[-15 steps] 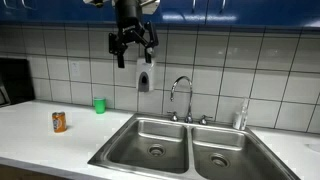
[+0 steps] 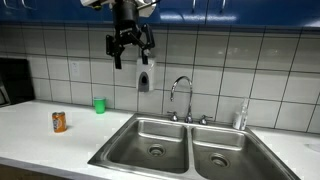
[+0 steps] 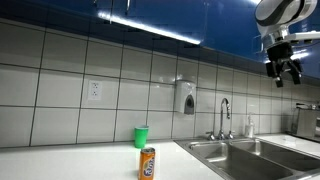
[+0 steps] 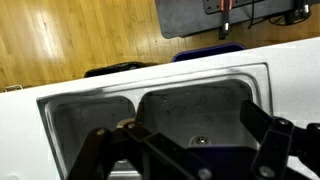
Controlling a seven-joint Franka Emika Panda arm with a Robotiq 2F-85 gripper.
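My gripper (image 2: 132,63) hangs high above the counter near the left side of the sink, pointing down with its fingers spread and nothing between them. In exterior view 2 the gripper (image 3: 287,81) is at the upper right, far from the can and the cup. An orange can (image 2: 59,122) stands upright on the counter's left part; exterior view 2 shows the same can (image 3: 147,163) near the bottom edge. Behind it, close to the tiled wall, is a green cup (image 2: 99,105). Below my spread fingers, the wrist view shows the double sink (image 4: 195,105).
The sink's two basins look empty, with a tall faucet (image 2: 174,92) behind them. A soap dispenser (image 2: 146,77) is fixed to the wall and a clear bottle (image 2: 241,117) stands at right. Blue cabinets (image 2: 240,15) hang overhead. Counter around the can is clear.
My arm and gripper have shifted only slightly, still high up with the fingers apart. The can and the cup have stayed in place.
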